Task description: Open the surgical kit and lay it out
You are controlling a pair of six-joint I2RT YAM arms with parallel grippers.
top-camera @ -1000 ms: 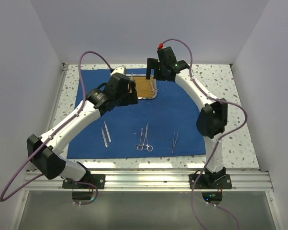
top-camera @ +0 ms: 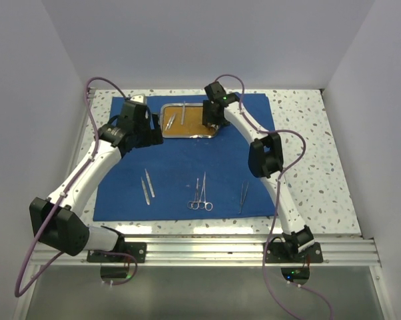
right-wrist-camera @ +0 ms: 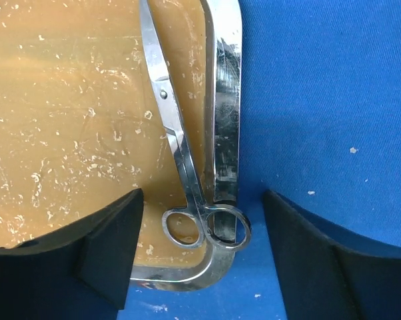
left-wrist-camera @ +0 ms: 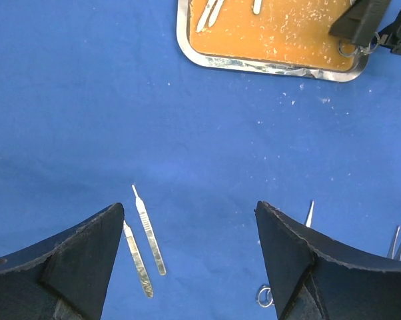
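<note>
A metal tray (top-camera: 162, 124) with a tan floor lies at the back of the blue cloth. Scissors (right-wrist-camera: 187, 175) rest along its right side, one finger ring lying over the rim. My right gripper is around their handle end, fingers apart on either side and not touching it. Elsewhere in the tray are two slim tools (top-camera: 171, 121) and a longer one (top-camera: 182, 113). Left of the tray's front hangs my left gripper, open and empty. On the front cloth lie two scalpel handles (left-wrist-camera: 147, 230), ringed clamps or scissors (top-camera: 200, 197) and tweezers (top-camera: 243, 197).
The blue cloth (top-camera: 187, 160) is bare across its middle, between the tray and the front tools. Speckled table (top-camera: 314, 160) is free on the right. A purple cable loops from each arm.
The right arm has come down and forward over the tray's right side, to the scissors. My left arm has moved left, uncovering the tray's left part. The front tools have not moved.
</note>
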